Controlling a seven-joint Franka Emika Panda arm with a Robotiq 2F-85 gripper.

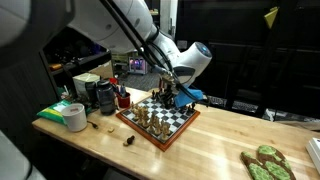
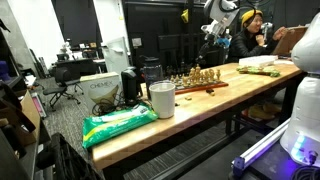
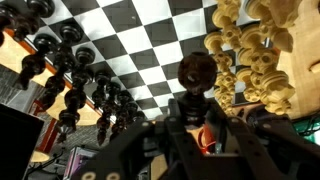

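Note:
A dark brown chess piece (image 3: 197, 72) stands out between the tips of my gripper, which is shut on it, over the middle of the checkered board (image 3: 150, 45). Dark pieces (image 3: 68, 60) crowd the left side in the wrist view, and light wooden pieces (image 3: 262, 60) line the right. From the side, my gripper (image 1: 182, 99) hangs above the far right part of the chessboard (image 1: 186, 112); the held piece is too small to make out there.
A dark chess piece (image 1: 129, 141) lies off the board on the near table. Left of the board are a red cup (image 1: 124, 100), dark jars (image 1: 106, 97) and a white mug (image 1: 75, 117). Table room is clear on the right, before a green patterned item (image 1: 266, 163).

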